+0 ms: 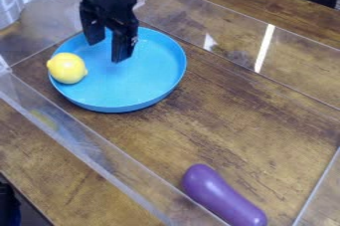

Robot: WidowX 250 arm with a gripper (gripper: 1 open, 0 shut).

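My black gripper hangs over the back part of a blue plate, its fingers open and pointing down with nothing visible between them. A yellow lemon rests on the left side of the plate, in front and to the left of the gripper. A purple eggplant lies on the wooden table at the lower right, well away from the plate.
Clear plastic walls run along the left and right of the table. The middle and right of the wooden surface are otherwise bare.
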